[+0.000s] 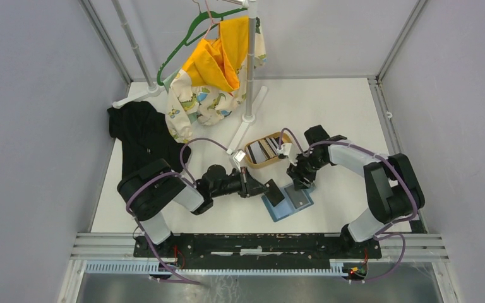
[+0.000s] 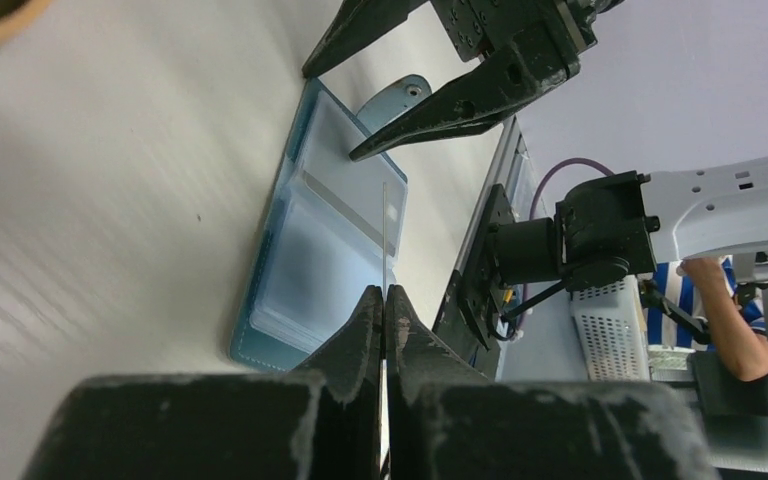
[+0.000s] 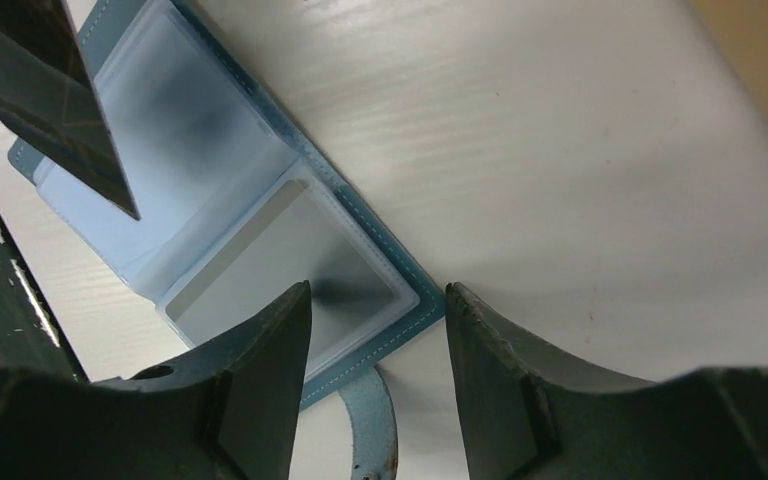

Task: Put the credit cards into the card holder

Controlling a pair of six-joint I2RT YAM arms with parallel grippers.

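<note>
The blue card holder (image 1: 282, 211) lies open and turned at an angle on the table, with clear pockets (image 3: 185, 130). A dark card (image 1: 274, 193) is held above its left part by my left gripper (image 1: 262, 190), which is shut on it. In the left wrist view the card (image 2: 385, 225) shows edge-on, rising from the shut fingertips (image 2: 372, 300). My right gripper is at the holder's right end, its fingers apart. One fingertip is over the pocket, the other beside the holder's corner. Contact with the holder cannot be judged.
Behind the holder stands a tan tray (image 1: 282, 134) with several cards in it. A white rack (image 1: 250, 95) with hanging clothes rises behind that tray. Black cloth (image 1: 140, 136) lies at the far left. The table's right back area is clear.
</note>
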